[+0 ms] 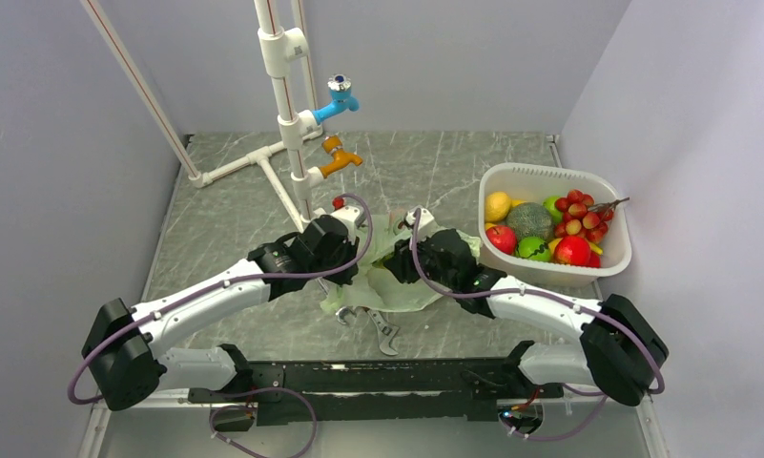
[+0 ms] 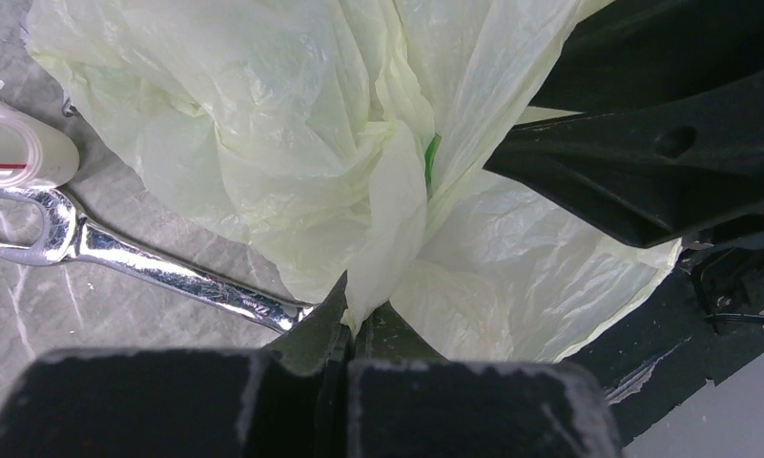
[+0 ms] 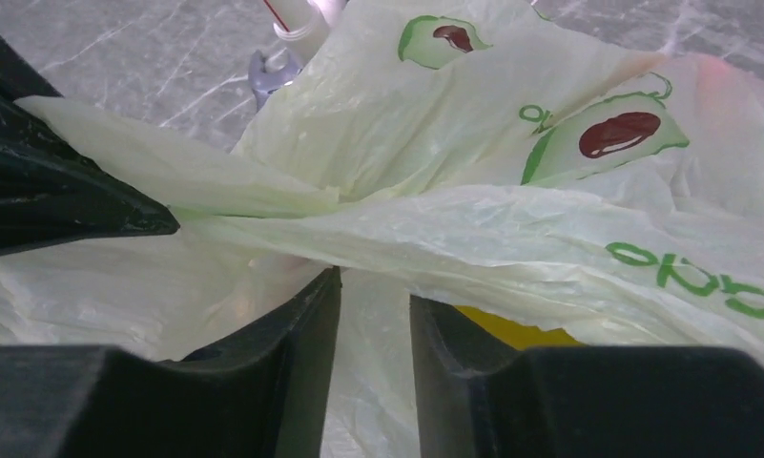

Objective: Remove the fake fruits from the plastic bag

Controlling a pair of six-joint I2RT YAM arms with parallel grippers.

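A thin, pale green plastic bag (image 1: 411, 296) lies between the two arms at the middle of the table. In the left wrist view, my left gripper is shut on a gathered fold of the bag. My right gripper stands part open at the bag's mouth, with no fruit between its fingers. Behind its right finger, something yellow (image 3: 516, 329) shows inside the bag; the rest of it is hidden by the plastic. Several fake fruits lie in the white basket (image 1: 535, 269) on the right, among them a dark green melon (image 1: 529, 220) and red grapes (image 1: 581, 218).
A wrench (image 2: 168, 267) and an adjustable wrench (image 1: 385, 336) lie on the table by the bag's near edge. Behind the left arm rises a white pipe stand (image 1: 289, 129) with a blue tap (image 1: 338, 99) and an orange tap (image 1: 339, 156). The table's back middle is clear.
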